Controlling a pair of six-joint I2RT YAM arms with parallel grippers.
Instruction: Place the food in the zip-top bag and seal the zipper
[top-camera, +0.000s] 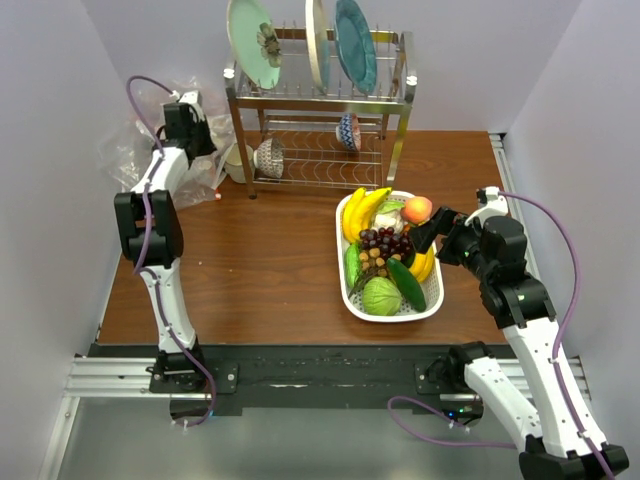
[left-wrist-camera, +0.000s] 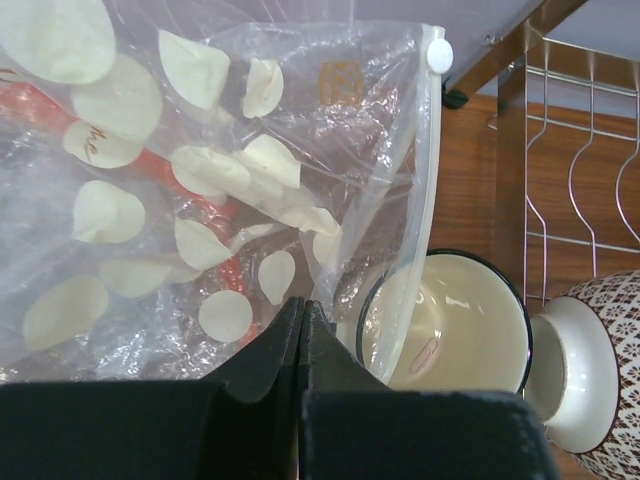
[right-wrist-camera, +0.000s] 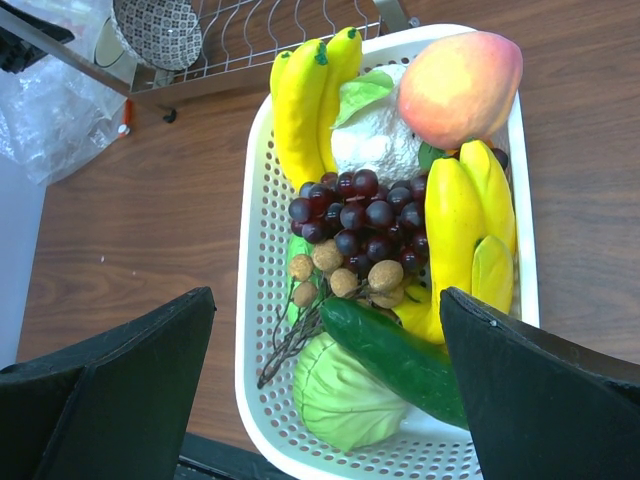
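The clear zip top bag (top-camera: 125, 150) with cream spots lies crumpled in the back left corner, its white zipper strip (left-wrist-camera: 425, 190) and round slider (left-wrist-camera: 439, 56) showing in the left wrist view. Over the bag, my left gripper is shut, its tips close to the plastic left of the strip's lower end; nothing shows between them. Toy food fills a white basket (right-wrist-camera: 250, 250): bananas (right-wrist-camera: 303, 110), a peach (right-wrist-camera: 460, 88), dark grapes (right-wrist-camera: 350, 215), a cucumber (right-wrist-camera: 395, 360) and a cabbage (right-wrist-camera: 340, 395) among it. Above the basket's right side, my right gripper stands open and empty.
A metal dish rack (top-camera: 320, 105) with plates and cups stands at the back. Right beside the bag's zipper edge are a cream cup (left-wrist-camera: 470, 330) and a patterned cup (left-wrist-camera: 600, 370). Bare wooden table (top-camera: 260, 265) lies between bag and basket.
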